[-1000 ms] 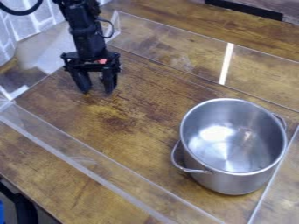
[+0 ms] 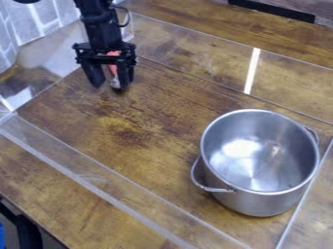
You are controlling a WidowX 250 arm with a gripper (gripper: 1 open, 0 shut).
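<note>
The black gripper (image 2: 104, 70) hangs over the back left of the wooden table, its fingers down around a small red and white object (image 2: 113, 68) that is partly hidden behind it; whether it holds the object cannot be told. A large steel pot (image 2: 256, 158) with wire handles stands at the front right.
Clear plastic edging (image 2: 130, 196) runs along the near side of the wooden table (image 2: 143, 126). The middle of the table is bare. A white tape strip (image 2: 254, 63) lies at the back right.
The gripper has moved back and slightly up in the view, away from the table's middle, and more of the red and white object shows. The pot has not moved.
</note>
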